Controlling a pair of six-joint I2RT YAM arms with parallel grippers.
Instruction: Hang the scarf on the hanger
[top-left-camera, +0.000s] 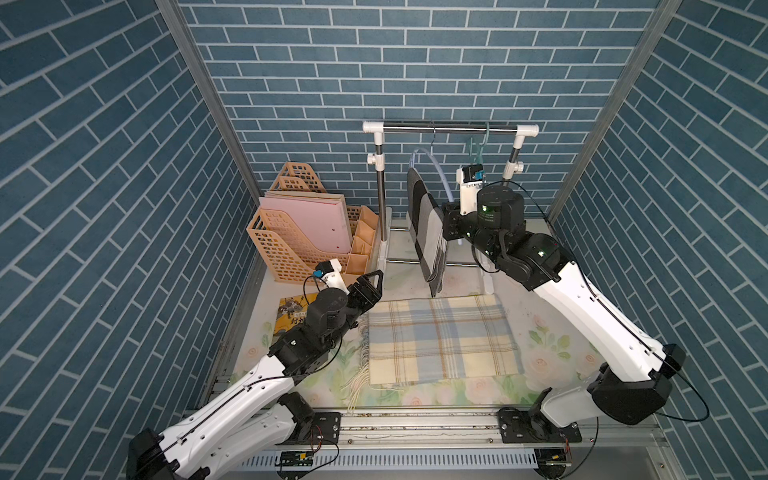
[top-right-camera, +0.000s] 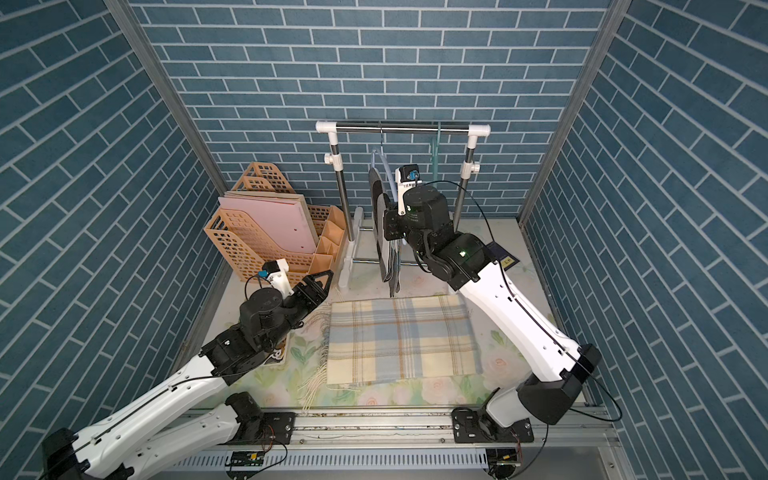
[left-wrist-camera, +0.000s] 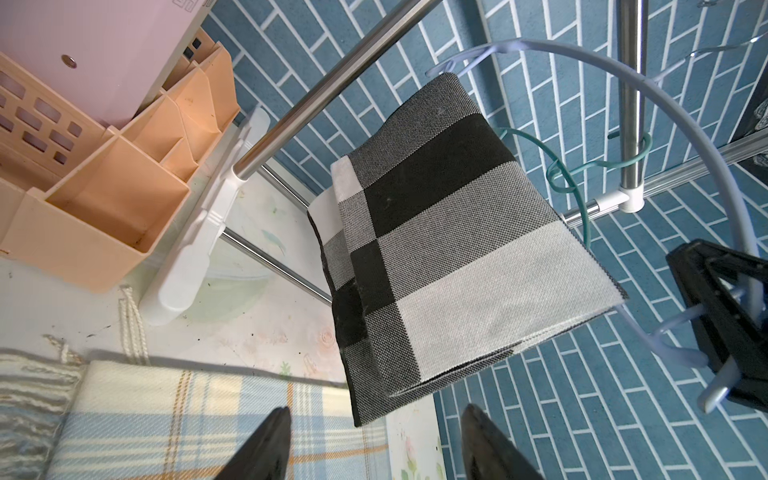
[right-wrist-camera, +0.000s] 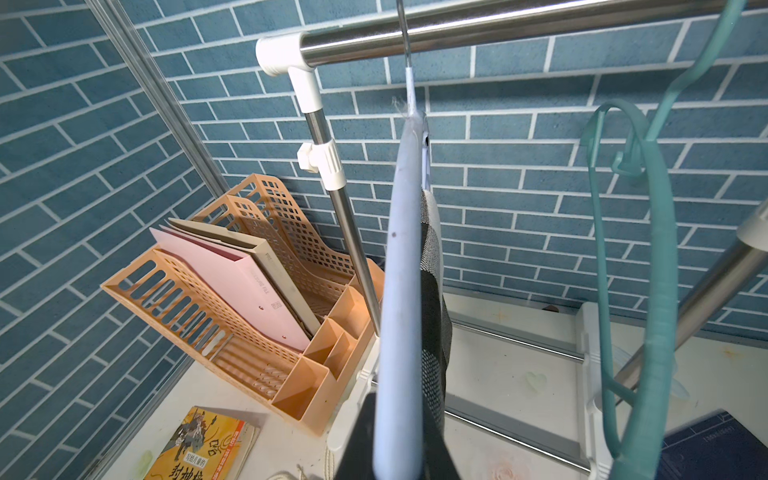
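Observation:
A folded black, grey and white checked scarf (left-wrist-camera: 448, 224) hangs over the lavender hanger (right-wrist-camera: 400, 280), whose hook is at the rack's top rail (right-wrist-camera: 496, 32). My right gripper (top-left-camera: 452, 222) is shut on the hanger's arm, seen also in the left wrist view. My left gripper (top-left-camera: 368, 288) stands open, low and to the left of the scarf, with nothing between its fingers. A plaid cloth (top-right-camera: 400, 340) with fringe lies flat on the table below.
A peach file organiser (top-left-camera: 272, 248) with folders stands left of the rack, a yellow book (right-wrist-camera: 192, 448) before it. A teal hanger (right-wrist-camera: 664, 264) hangs right of the lavender one. A dark book (right-wrist-camera: 704, 448) lies at the right.

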